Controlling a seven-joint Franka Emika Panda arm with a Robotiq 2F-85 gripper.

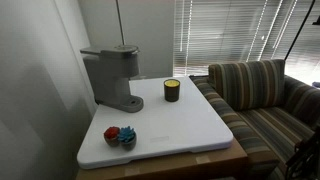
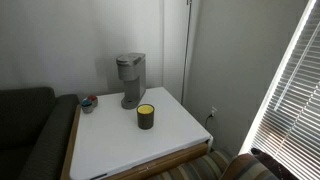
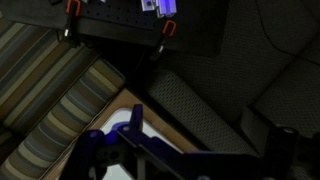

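A grey coffee maker [image 1: 112, 75] stands at the back left of a white table [image 1: 180, 128]; it is also in exterior view 2 [image 2: 131, 78]. Beside its base is a dark cup with a yellow inside [image 1: 172, 91], upright and apart from it [image 2: 146, 117]. Two small items, one red-topped [image 1: 112, 133] and one blue-topped [image 1: 127, 136], sit close together near the table's front left corner. My gripper is open, its dark parts wide apart at the bottom of the wrist view, away from the cup and coffee maker. Nothing shows held.
A striped armchair [image 1: 250, 85] stands right of the table, and a dark sofa [image 2: 30, 125] lies across from it. Clamps with orange edges [image 3: 167, 38] show on a dark surface [image 3: 130, 30] in the wrist view. Much of the white tabletop is clear.
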